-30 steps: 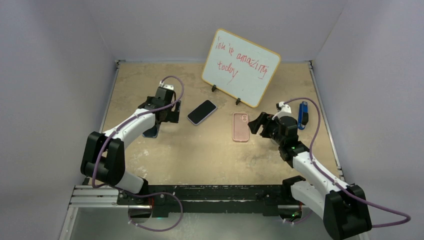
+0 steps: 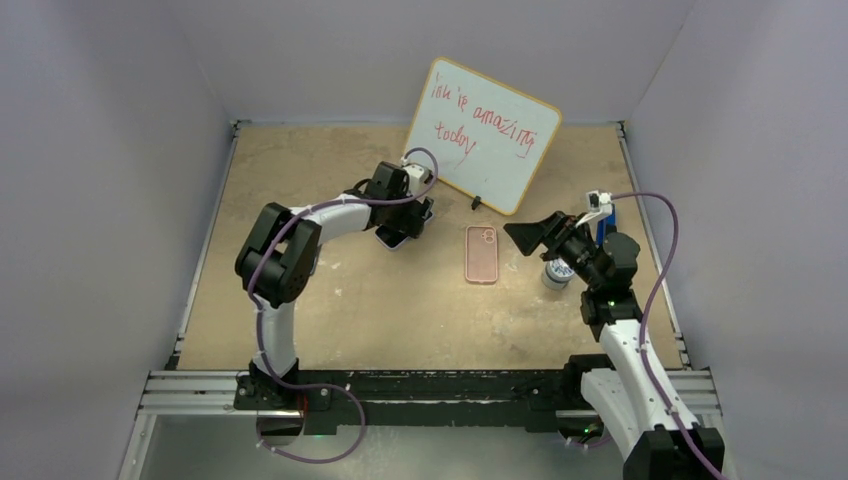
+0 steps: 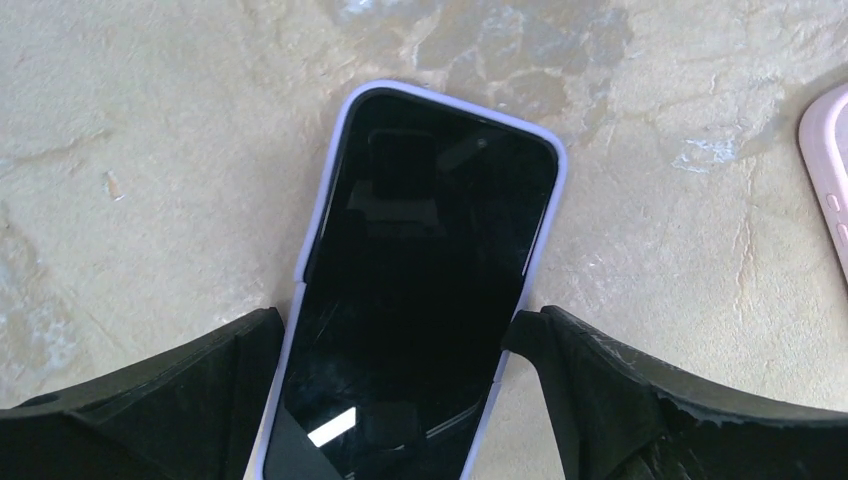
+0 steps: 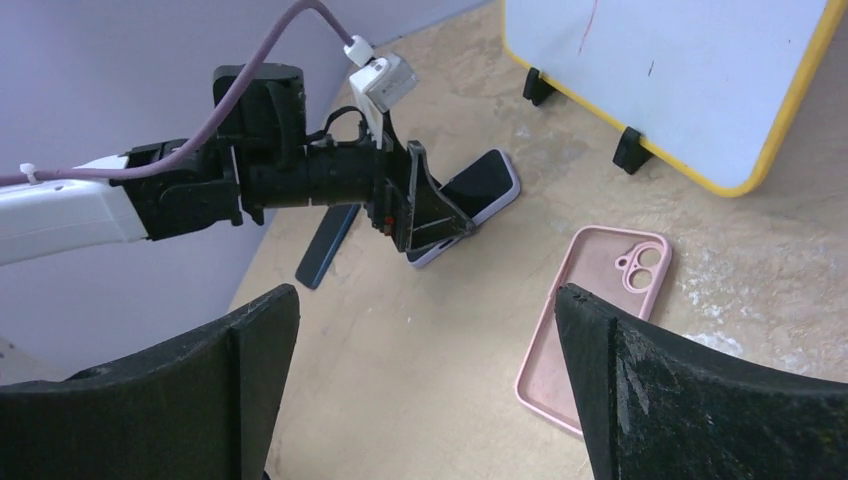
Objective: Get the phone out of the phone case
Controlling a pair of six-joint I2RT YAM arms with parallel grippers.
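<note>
A black-screened phone (image 3: 420, 250) in a lavender case (image 3: 465, 104) lies flat in the middle-left of the table, screen up. My left gripper is down over it, open, with one finger at each long side of the case, touching or very close. My right gripper (image 2: 528, 232) is open and raised right of the middle, nothing visible between its fingers. An empty pink case (image 2: 481, 262) lies between the two.
A whiteboard (image 2: 483, 135) on black feet stands at the back. A white cylindrical container (image 2: 557, 277) and a blue object (image 2: 606, 225) sit under the right arm. Another dark slab (image 4: 327, 246) lies at left. The front table is clear.
My left gripper has travelled rightward from the left side and come down over the cased phone. My right arm has shifted slightly right.
</note>
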